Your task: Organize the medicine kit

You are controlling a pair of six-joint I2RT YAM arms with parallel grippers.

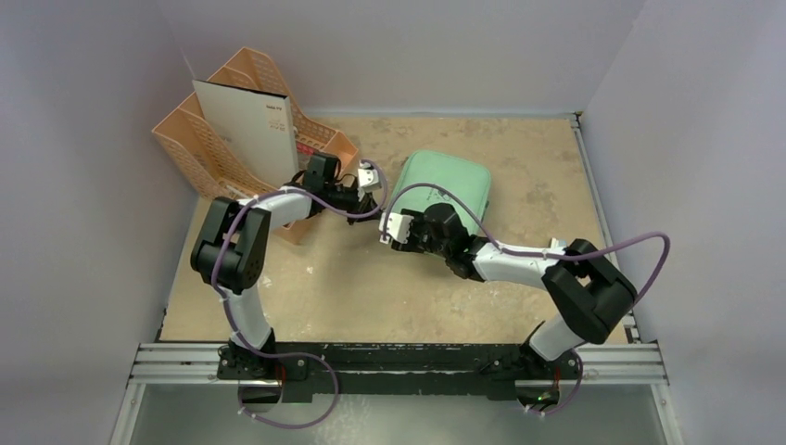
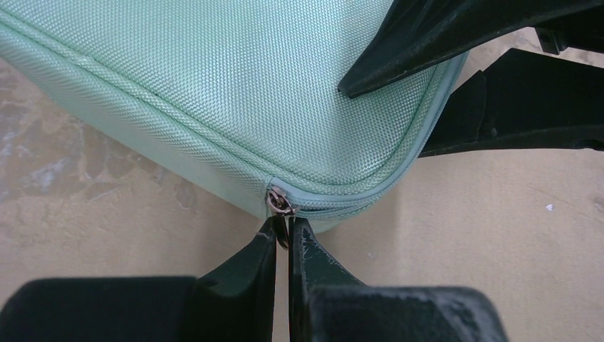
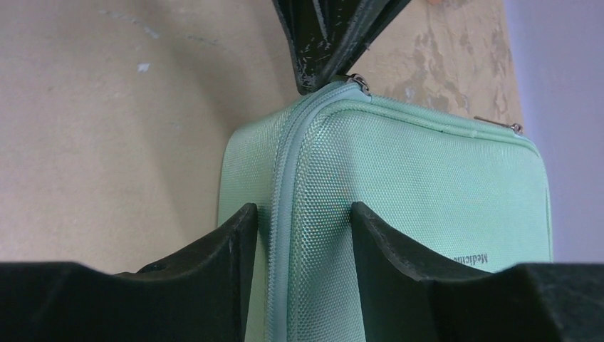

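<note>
The mint fabric medicine case (image 1: 454,176) lies in the middle of the table, its zipper running round the rim. My left gripper is shut on the metal zipper pull (image 2: 280,200) at a rounded corner. My right gripper has its fingertips on either side of the case's zippered corner edge, pressed against the fabric. In the right wrist view, the left gripper's black fingers stand at the zipper, just beyond that corner.
An orange plastic organizer (image 1: 181,148) with a white board (image 1: 241,130) fills the back left. A small pale item lies right of the case, partly behind the right arm. The front of the table is clear.
</note>
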